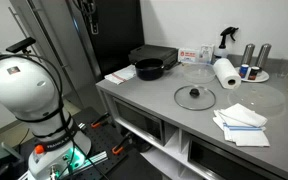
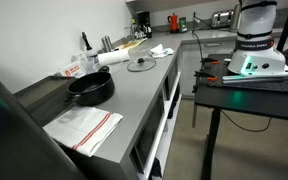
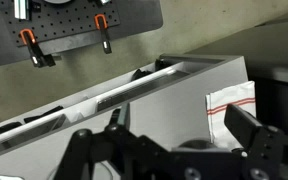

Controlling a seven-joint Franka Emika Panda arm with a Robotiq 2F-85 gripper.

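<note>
In the wrist view my gripper stands open, its two dark fingers (image 3: 119,119) wide apart with nothing held. Below it the grey counter edge shows, and a white towel with red stripes (image 3: 229,105) lies near the right finger. A black pot (image 1: 150,70) rests on the counter, with the striped towel (image 2: 84,128) beside it in the second exterior view. Farther along the counter lies a glass lid with a dark knob (image 1: 195,95). Folded white cloths (image 1: 242,124) are near the counter's front edge.
Along the back stand a paper towel roll (image 1: 226,73), a clear bowl (image 1: 198,73), and several bottles and jars. Open shelves (image 1: 144,122) sit below the counter front. A black perforated base plate (image 3: 74,25) holds the arm. Bare counter (image 1: 164,93) lies between pot and lid.
</note>
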